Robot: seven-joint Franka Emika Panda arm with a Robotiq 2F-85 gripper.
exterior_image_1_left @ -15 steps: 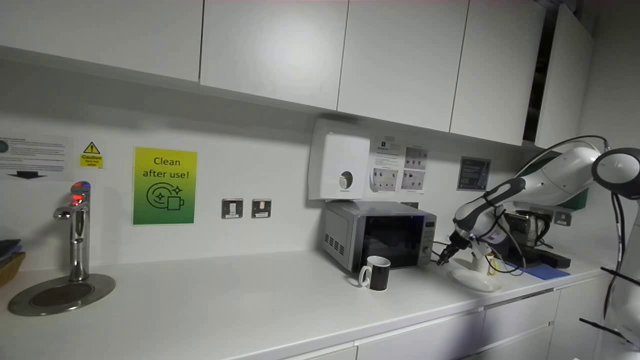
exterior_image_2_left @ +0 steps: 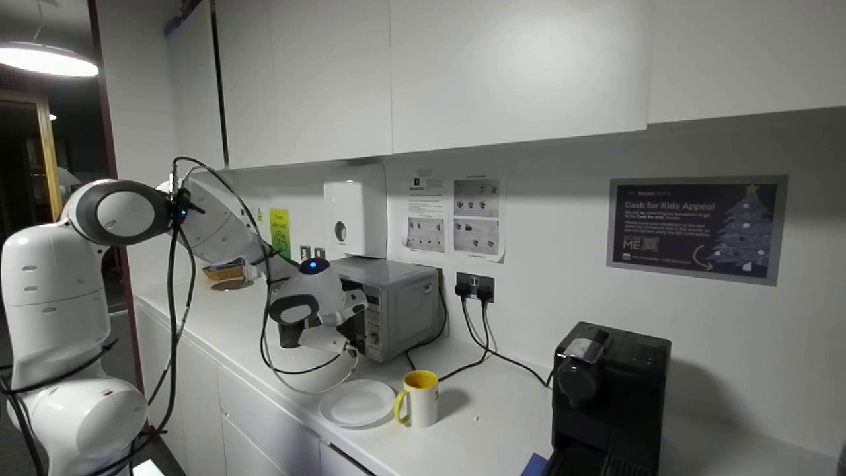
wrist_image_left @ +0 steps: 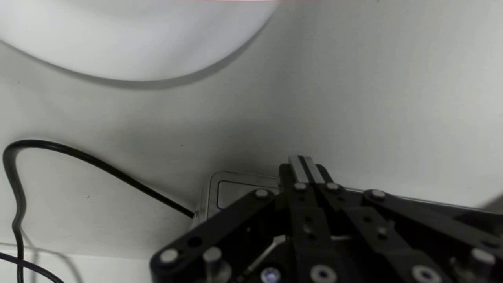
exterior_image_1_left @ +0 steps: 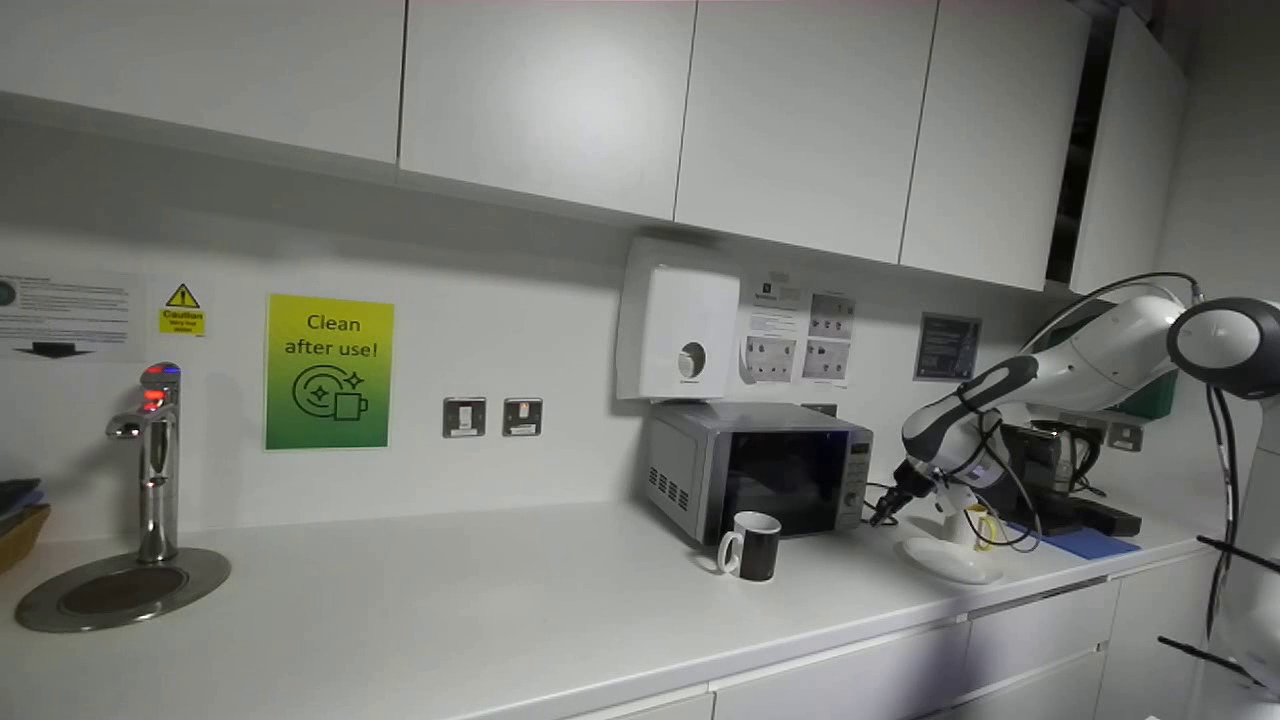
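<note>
My gripper is shut, and nothing shows between its fingers. In exterior view 1 the gripper (exterior_image_1_left: 884, 514) is low over the counter, just right of the control-panel side of the grey microwave (exterior_image_1_left: 756, 470), whose dark door is closed. The wrist view shows part of the microwave's front edge (wrist_image_left: 235, 188) right behind the fingertips; whether they touch it I cannot tell. Exterior view 2 hides the fingers behind the white hand.
A white plate (exterior_image_2_left: 358, 403) and a yellow-lined mug (exterior_image_2_left: 422, 400) stand near the arm. A black-and-white mug (exterior_image_1_left: 757, 548) is in front of the microwave. A black coffee machine (exterior_image_2_left: 611, 389) stands further right. A cable (wrist_image_left: 108, 169) lies beside the microwave. Counter left of the microwave is clear.
The arm and gripper have shifted slightly left, toward the microwave, in exterior view 1. The microwave, mug and plate have stayed put.
</note>
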